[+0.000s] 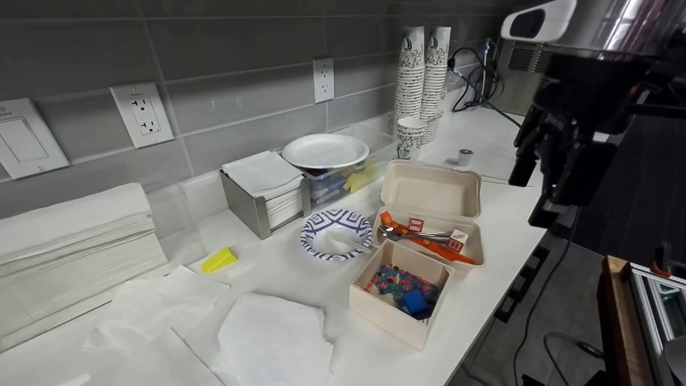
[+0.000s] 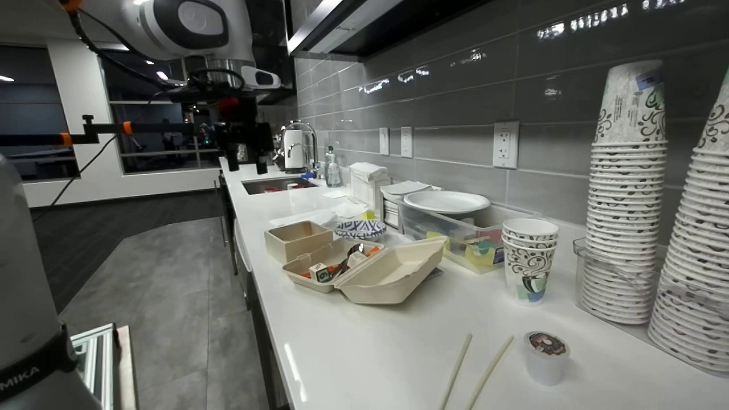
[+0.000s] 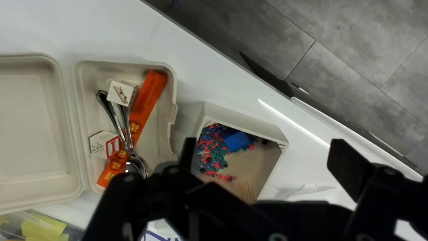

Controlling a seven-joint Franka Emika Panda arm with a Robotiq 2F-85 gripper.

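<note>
My gripper is open, with nothing between its fingers; in exterior view 1 it hangs at the upper right, above the counter's front edge. Below it in the wrist view is a beige wooden box [image 3: 244, 116] holding many small coloured beads [image 3: 212, 148] and a blue block [image 3: 236, 141]. Beside the box lies an open takeout container [image 1: 431, 186]. In its tray are metal spoons [image 3: 124, 124], an orange strip [image 3: 148, 96] and two white printed cubes, one cube [image 3: 120, 93] partly over the spoon handles. A patterned bowl [image 1: 336, 235] with a white spoon stands behind the box.
Paper napkins [image 1: 276, 338] and a yellow wedge [image 1: 219, 260] lie left of the box. Towards the wall are a clear bin [image 2: 458, 239] under a white plate, and stacked paper cups [image 2: 625, 205]. Two thin sticks [image 2: 456, 369] and a small pod [image 2: 547, 359] rest on otherwise bare counter.
</note>
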